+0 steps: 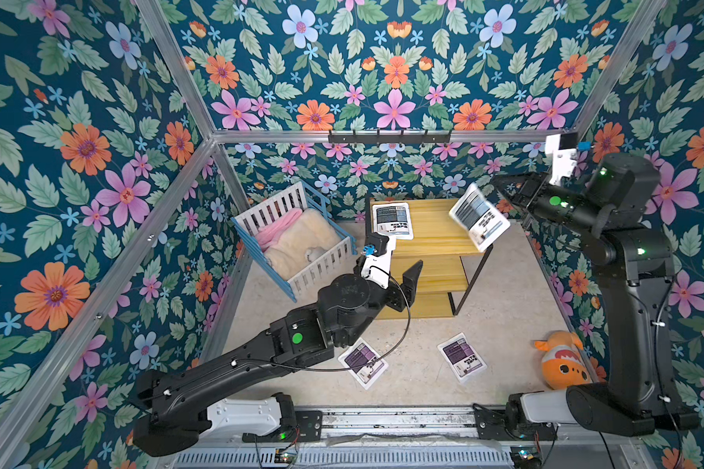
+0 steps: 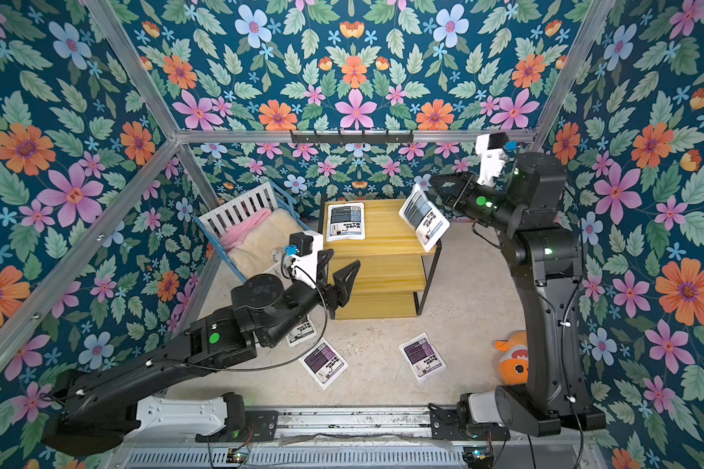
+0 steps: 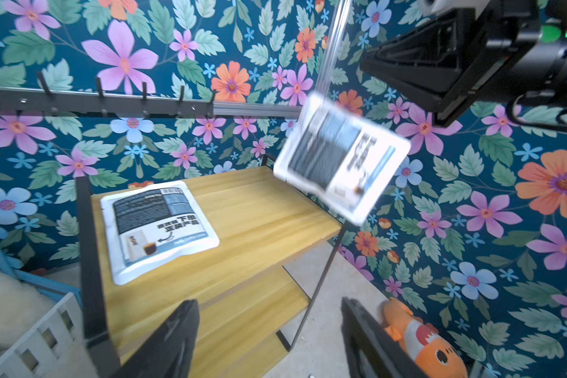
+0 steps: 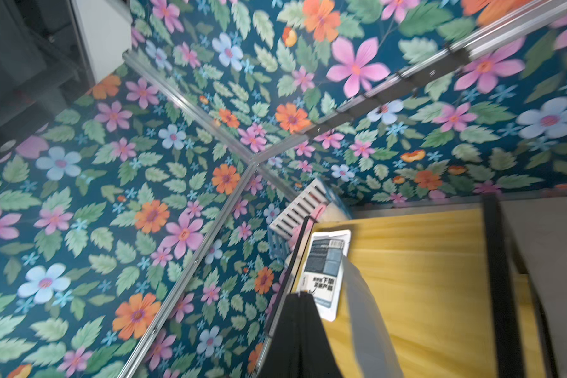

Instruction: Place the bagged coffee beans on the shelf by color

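My right gripper [image 1: 499, 183] is shut on nothing, beside a white bag with a blue-grey label [image 1: 478, 217]. The bag is falling, tilted, above the right end of the shelf's top board [image 1: 430, 226]. In the right wrist view its pale side [image 4: 368, 321] shows beside the shut fingers [image 4: 299, 334]. A like blue-grey bag [image 3: 160, 223] lies flat at the top board's left end. My left gripper is open and empty before the shelf front. Two purple-labelled bags, one on the left [image 2: 323, 362] and one on the right [image 2: 422, 356], lie on the floor.
Another bag [image 2: 301, 331] on the floor is partly covered by the left arm. A blue-and-white crib [image 1: 289, 242] stands left of the shelf, close to it. An orange plush toy [image 1: 561, 361] sits at the right. Bare wood separates the two blue-grey bags.
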